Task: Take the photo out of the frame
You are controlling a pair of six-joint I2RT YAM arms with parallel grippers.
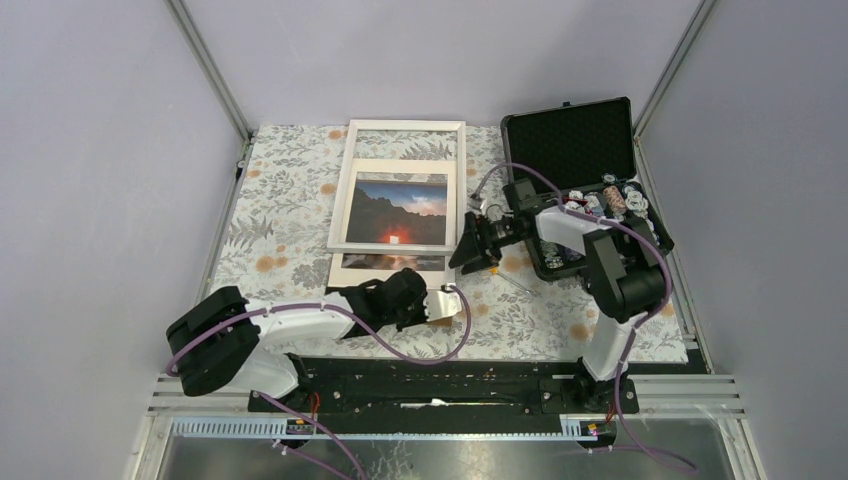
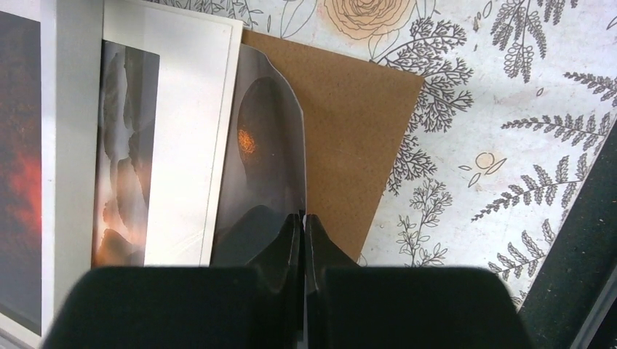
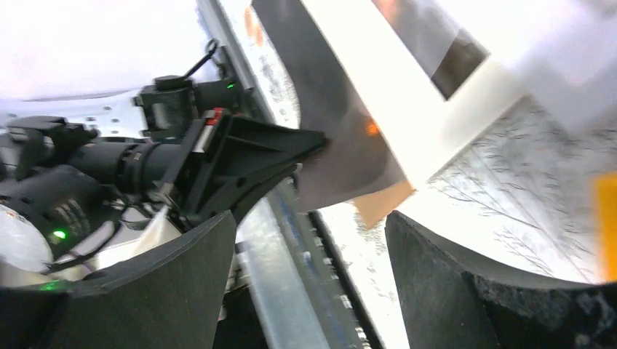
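The white frame point(image 1: 462, 180) lies flat, with a cream mat point(image 2: 190, 131) jutting out past its near side. A dark glossy photo point(image 2: 265, 156) extends from under the mat, its free edge bent upward. My left gripper is shut on that edge, the thin sheet running up to its fingertips. Beneath the photo lies a brown board point(image 2: 353, 131). My right gripper stands open at the frame's near right corner, nothing between its fingers. In the right wrist view the left gripper's fingers point(image 3: 291, 142) show beside the photo. The left arm hides part of the photo from above.
An open black case point(image 1: 568, 145) of poker chips stands at the back right, partly under the right arm. A small tool with a yellow handle point(image 3: 605, 218) lies near the right gripper. Patterned tabletop point(image 1: 270, 210) is free on the left.
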